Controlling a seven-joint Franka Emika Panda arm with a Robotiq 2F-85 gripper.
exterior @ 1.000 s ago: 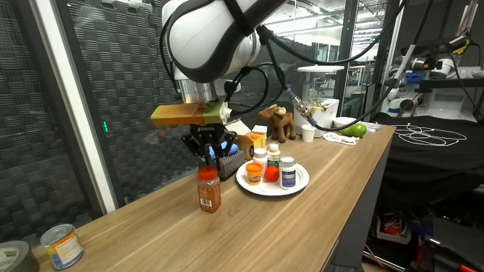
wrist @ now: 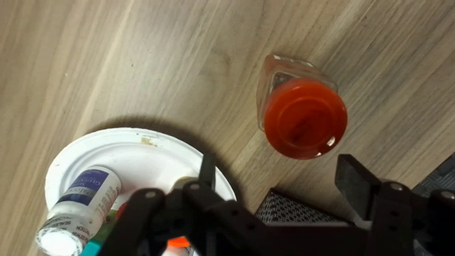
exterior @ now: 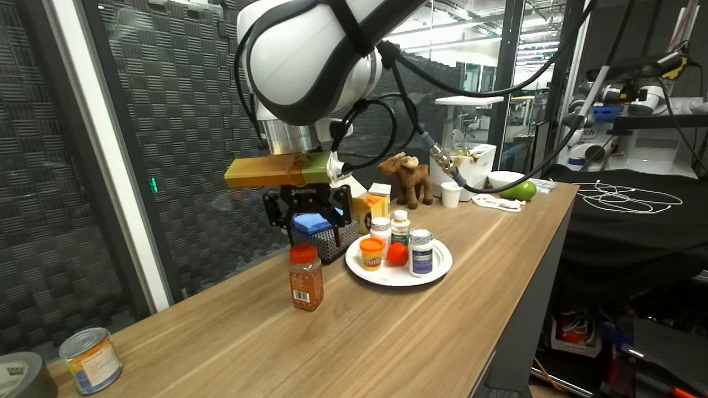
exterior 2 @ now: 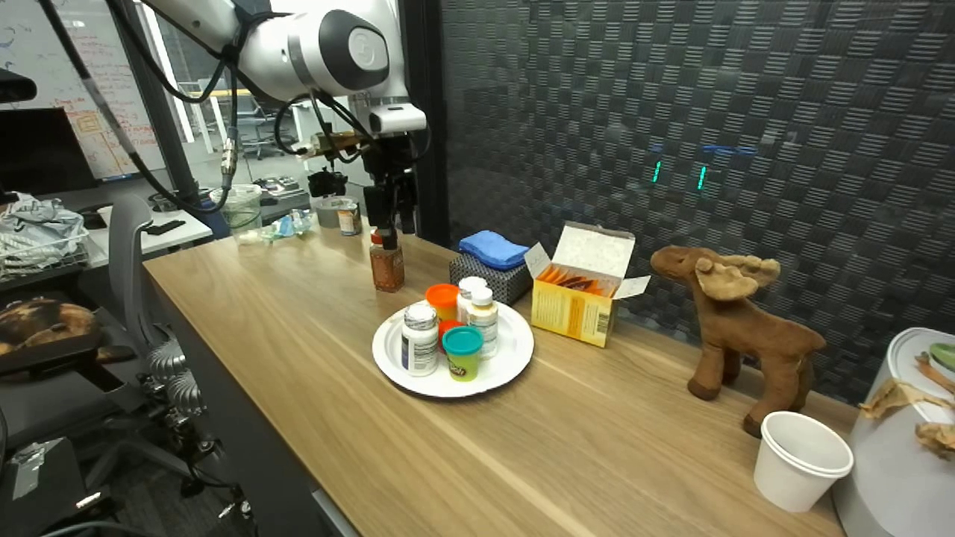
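A clear spice jar with a red-orange lid (exterior: 305,278) stands upright on the wooden table; exterior view 2 shows the same jar (exterior 2: 387,268) beyond the plate. Just above and behind its lid, as seen in exterior view 1, hangs my gripper (exterior: 315,234), fingers spread and pointing down. In the wrist view the jar's lid (wrist: 305,118) lies ahead of the open gripper, not between its fingertips. Bare table and a corner of a patterned box (wrist: 294,209) show between the fingers.
A white plate (exterior 2: 389,356) holding bottles and Play-Doh tubs stands close to the jar. Behind are the patterned box with a blue cloth (exterior 2: 495,250), a yellow tea box (exterior 2: 573,309) and a plush moose (exterior 2: 743,327). The table's front side is clear but for a tin can and a roll of tape at the left.
The gripper's fingers have spread from close together to wide apart. The hand has shifted very slightly right in exterior view 1. The jar has not moved.
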